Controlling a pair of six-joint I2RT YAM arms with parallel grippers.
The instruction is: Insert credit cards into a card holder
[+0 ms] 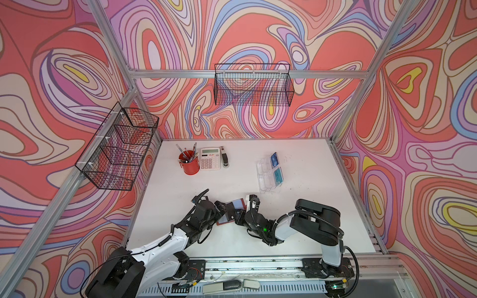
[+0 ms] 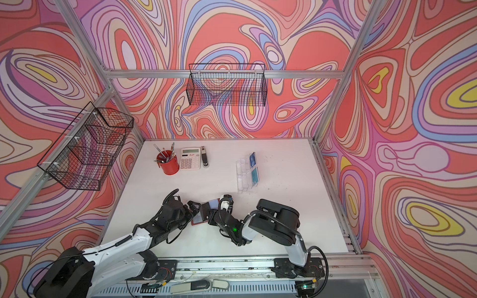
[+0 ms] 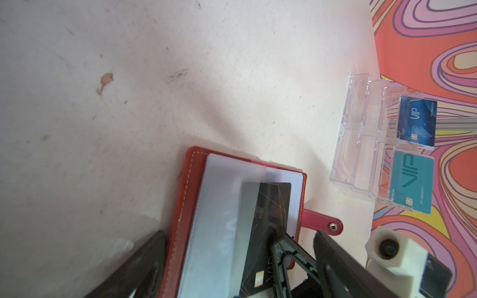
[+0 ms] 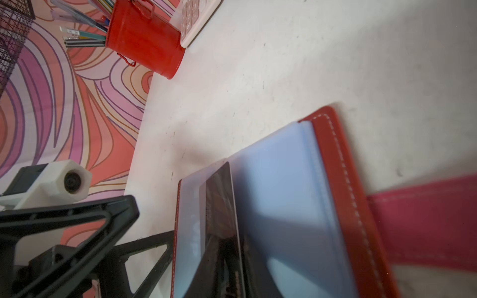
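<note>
A red card holder (image 3: 193, 183) with pale sleeves lies open at the front of the table. A black card (image 3: 258, 228) sits at one of its sleeves, partly under translucent plastic. My left gripper is open above the holder's left part, its blurred fingers either side of it in the left wrist view. My right gripper (image 1: 239, 216) is low at the holder's right part, at the black card; in the right wrist view its fingertips are dark and blurred against the card, and I cannot tell whether they grip it.
A clear rack (image 1: 264, 176) with blue and teal cards stands at back right. A red pen cup (image 1: 190, 164), calculator (image 1: 210, 158) and dark slim object (image 1: 224, 157) stand at back left. The table's middle is clear.
</note>
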